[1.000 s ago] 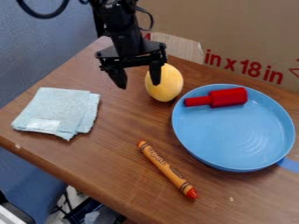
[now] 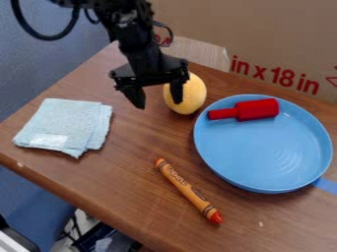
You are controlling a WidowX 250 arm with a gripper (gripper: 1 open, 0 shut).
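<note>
My black gripper point(image 2: 157, 97) hangs over the table at the upper middle, its fingers open and apart, just left of a yellow oval object point(image 2: 188, 94) that one finger overlaps in view. A blue plate point(image 2: 263, 157) on the right holds a red cylindrical object with a handle point(image 2: 257, 109). An orange crayon-shaped stick point(image 2: 187, 189) lies left of the plate, and a folded pale blue cloth point(image 2: 63, 126) lies at the left.
The wooden table point(image 2: 118, 187) has clear room in the middle and lower left. A cardboard box point(image 2: 277, 34) stands behind, and the table's left edge drops to a blue surface.
Over the last second my gripper has moved down a little. The objects on the table look unmoved.
</note>
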